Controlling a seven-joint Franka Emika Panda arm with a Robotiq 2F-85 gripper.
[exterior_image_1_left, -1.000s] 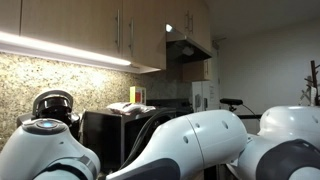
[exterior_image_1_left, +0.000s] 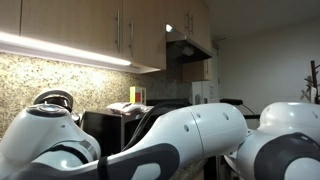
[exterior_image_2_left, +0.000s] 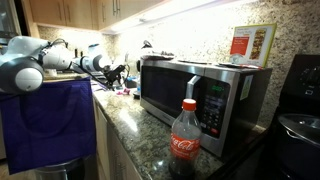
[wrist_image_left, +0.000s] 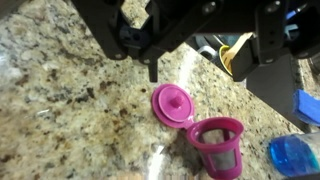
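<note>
A magenta reusable coffee pod lies on the speckled granite counter in the wrist view. Its mesh-sided cup (wrist_image_left: 218, 150) is uncovered, and the round lid (wrist_image_left: 175, 103) with a small knob is folded back beside it, flat on the stone. Above the lid, nearer the camera, my gripper has its dark fingers (wrist_image_left: 151, 55) apart, with no object visibly held between them. In exterior view 2 the gripper (exterior_image_2_left: 117, 76) is small, low over the far end of the counter. Exterior view 1 shows arm links but not the fingers.
A bottle of blue liquid (wrist_image_left: 292, 155) stands right of the pod. Along the counter are a microwave (exterior_image_2_left: 190, 98) and a Coke bottle (exterior_image_2_left: 185, 140). A black coffee maker (exterior_image_1_left: 55, 98) is partly hidden behind the arm. Bare granite (wrist_image_left: 65, 110) lies left of the pod.
In exterior view 1 the arm's left-hand joint has risen and now covers more of the coffee maker. The long link's lower end has shifted too. Background objects look unchanged.
</note>
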